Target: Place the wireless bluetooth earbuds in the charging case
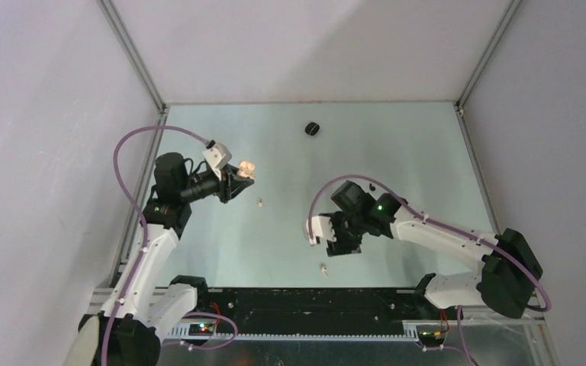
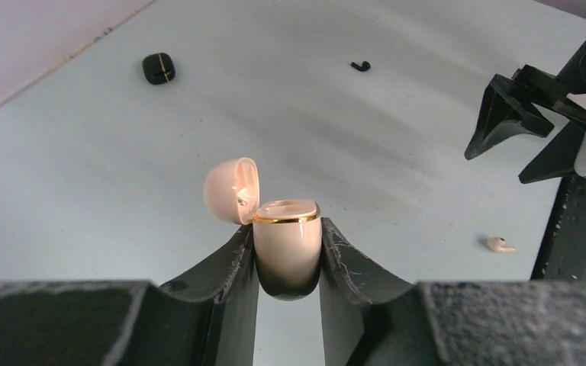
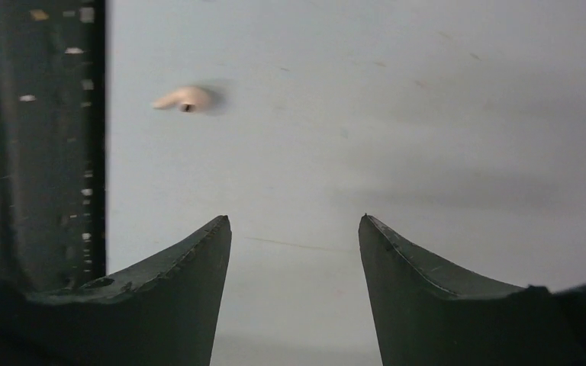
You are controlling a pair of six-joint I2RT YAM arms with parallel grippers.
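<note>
My left gripper is shut on a pale pink charging case (image 2: pixel 285 255) with a gold band, its lid (image 2: pixel 225 192) raised, held above the table at left in the top view. A pale pink earbud lies near the table's front edge, also seen in the left wrist view (image 2: pixel 498 244). Another small pale piece (image 1: pixel 260 202) lies just right of and below the left gripper in the top view. My right gripper hangs open near the front earbud, nothing between its fingers.
A black case (image 2: pixel 159 69) sits at the back of the table (image 1: pixel 351 137); a small black earbud (image 2: pixel 361 65) lies to the right, partly behind the right arm from above. The back middle has the black case on it. A dark strip (image 3: pixel 38 152) runs along the front edge.
</note>
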